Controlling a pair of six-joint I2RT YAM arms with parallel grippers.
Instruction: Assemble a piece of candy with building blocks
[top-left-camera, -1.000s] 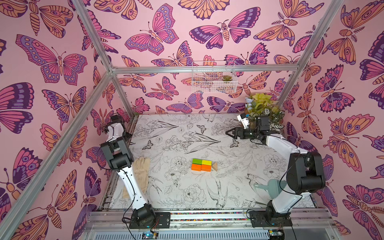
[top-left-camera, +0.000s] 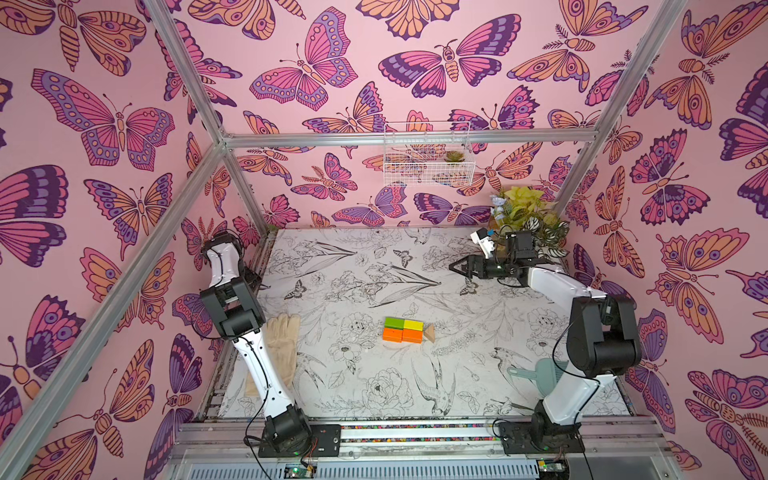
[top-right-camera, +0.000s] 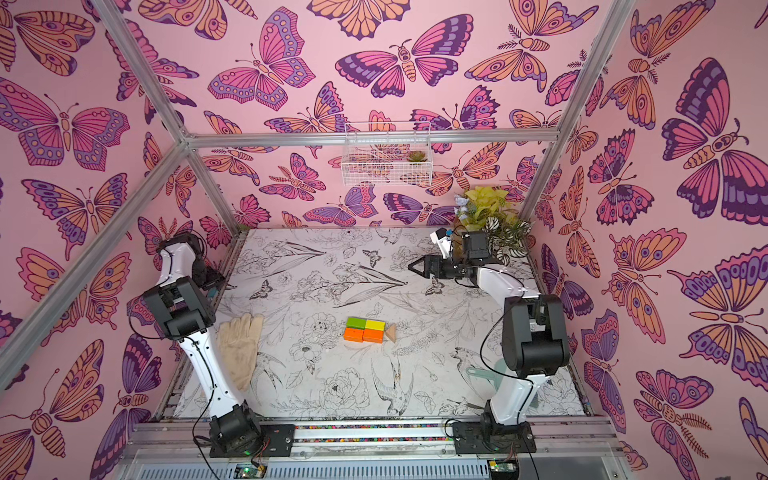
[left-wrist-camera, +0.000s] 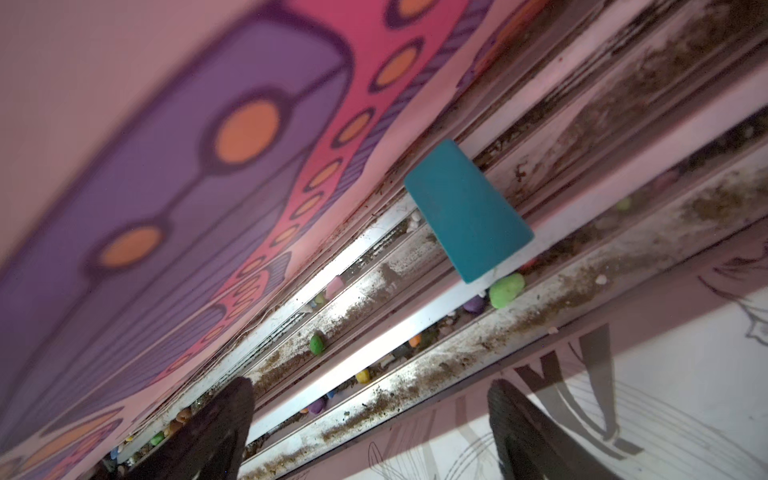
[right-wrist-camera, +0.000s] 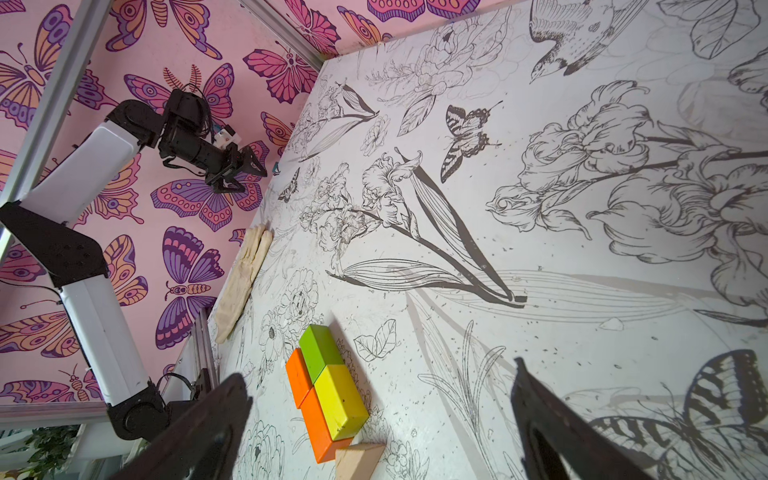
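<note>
Mid-table, a green block (top-left-camera: 394, 322) and a yellow block (top-left-camera: 413, 325) lie side by side against two orange blocks (top-left-camera: 392, 335) (top-left-camera: 411, 337). A wooden triangle (top-left-camera: 429, 332) stands at the right end of this group with its point toward it. In the left wrist view a teal block (left-wrist-camera: 469, 212) rests on the metal rails at the table's left edge. My left gripper is open there, the block beyond its fingertips and nothing between them. Over the back right of the table my right gripper is open and empty, well away from the blocks.
A beige glove (top-left-camera: 281, 348) lies along the left side. Near the right arm's base is a grey-green tool (top-left-camera: 544, 373), partly covered by the arm. A plant (top-left-camera: 524, 212) fills the back right corner. Small coloured bits sit in the rail grooves (left-wrist-camera: 416, 340). Much of the tabletop is bare.
The left arm has shifted slightly left, its gripper end further over the table's left edge. The right arm's elbow has moved a little left and back. The blocks have not moved.
</note>
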